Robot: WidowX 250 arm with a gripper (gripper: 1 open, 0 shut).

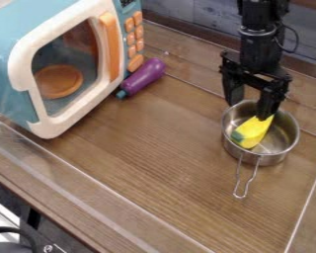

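Observation:
A small steel pot [278, 148] with a long wire handle stands at the right of the wooden counter. A yellow vegetable with a green tip [256, 127] lies inside it. My black gripper [252, 99] is over the pot with its fingers apart, open, just above the yellow vegetable; whether it touches it is unclear.
A toy blue-and-white microwave [42, 111] with an orange disc inside fills the upper left. A purple eggplant [142, 77] lies beside it. The middle and front of the counter [134, 168] are clear. A wooden wall stands behind.

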